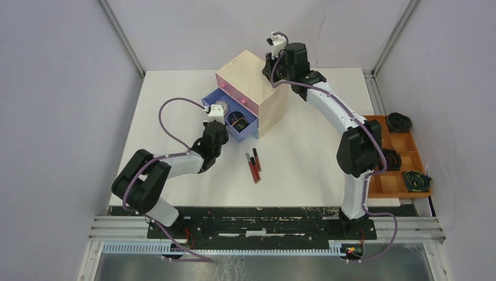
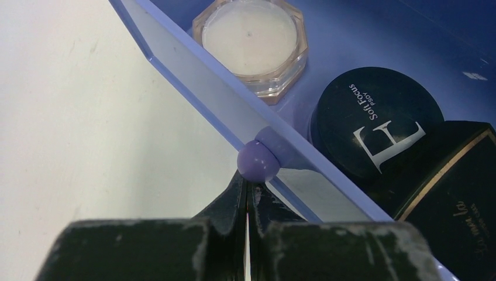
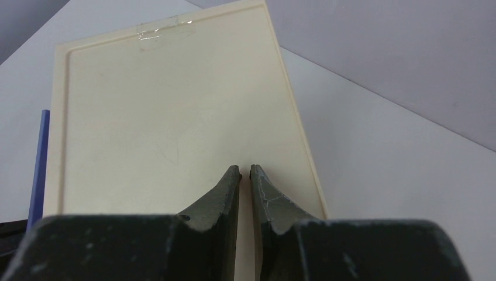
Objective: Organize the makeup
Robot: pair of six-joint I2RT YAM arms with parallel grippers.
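A cream and pink box [image 1: 248,76] stands at an angle, its blue drawer [image 1: 252,130] pulled out. Inside are a clear-sided pot with a pale lid [image 2: 250,36], a black round compact [image 2: 374,120] and a black gold-lined case [image 2: 453,193]. At the drawer front, my left gripper is shut, its tips meeting against the purple knob [image 2: 258,161] rather than around it. Over the box top, at its right back edge, my right gripper is slightly open; a narrow empty gap shows between its tips. Several red and black tubes [image 1: 254,168] lie in front of the box.
A wooden sectioned tray [image 1: 386,186] with dark round items sits at the right edge. Black coiled cables or pouches [image 1: 399,122] lie in it. Clear white table shows left of the box and between the tubes and tray.
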